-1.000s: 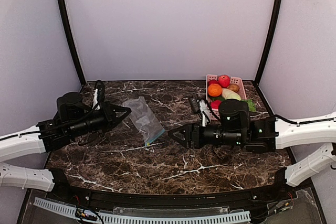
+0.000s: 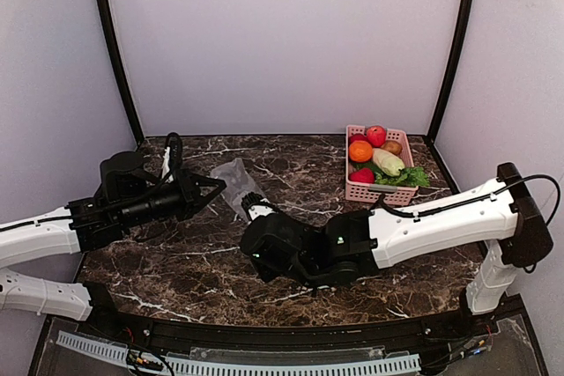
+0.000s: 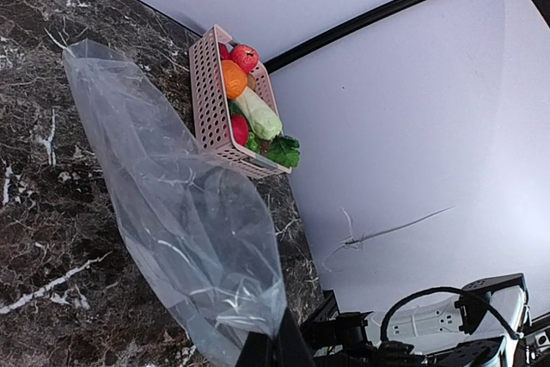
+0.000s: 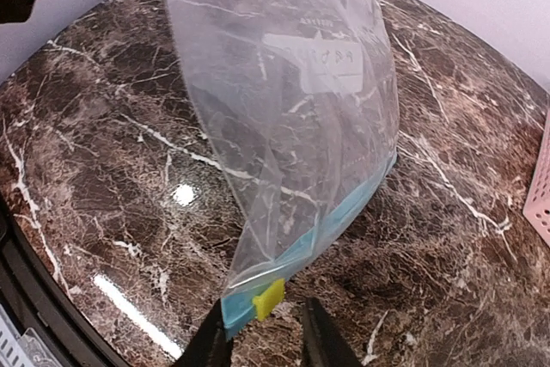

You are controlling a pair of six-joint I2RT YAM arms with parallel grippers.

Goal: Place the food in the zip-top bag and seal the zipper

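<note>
A clear zip top bag (image 2: pixel 236 184) hangs from my left gripper (image 2: pixel 214 187), whose fingers are shut on it in the left wrist view. In the right wrist view the bag's blue zipper strip (image 4: pixel 344 212) and yellow slider (image 4: pixel 268 298) hang just at my right gripper's (image 4: pixel 262 341) fingertips, which are part open; whether they touch the strip I cannot tell. The food sits in a pink basket (image 3: pixel 209 109): red fruits, an orange (image 2: pixel 359 151), a brown one, a pale cabbage (image 2: pixel 388 161) and leafy greens (image 3: pixel 282 150).
The basket stands at the back right of the dark marble table, near the right wall. The table's middle is largely covered by my right arm from above; its front left is clear.
My right gripper has swung left and turned, coming to the bag's lower end. My left gripper and the bag have shifted slightly; the basket is unchanged.
</note>
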